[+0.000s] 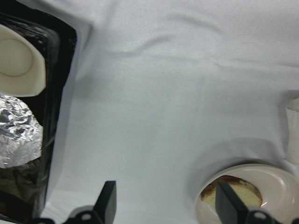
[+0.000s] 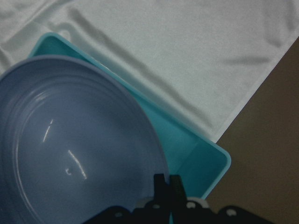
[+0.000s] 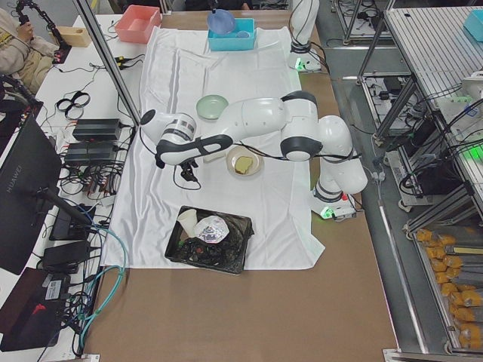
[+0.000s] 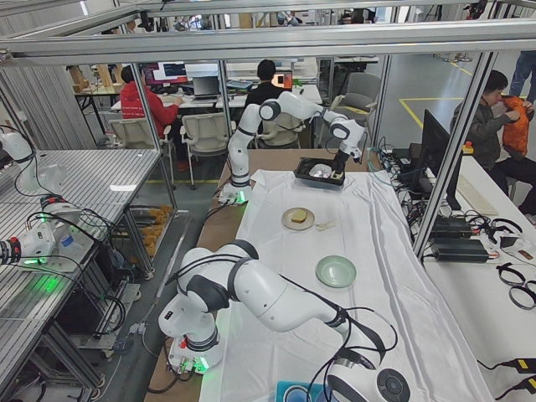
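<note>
My left gripper is open and empty above the cloth, beside a black bin [image 3: 196, 256] holding a white cup [image 1: 16, 63] and crumpled foil [image 1: 18, 135]. A beige plate [image 1: 275, 196] with a bread slice [image 1: 243, 191] lies below it to one side. My right gripper is shut on the rim of a blue bowl over a turquoise bin [image 2: 196, 163]. A green plate [image 4: 335, 270] rests mid-cloth.
A white item [image 1: 293, 130], partly cut off, lies near the beige plate. The white cloth [image 2: 196, 56] has free room; cables, monitor [image 3: 23, 196] and metal posts line the side.
</note>
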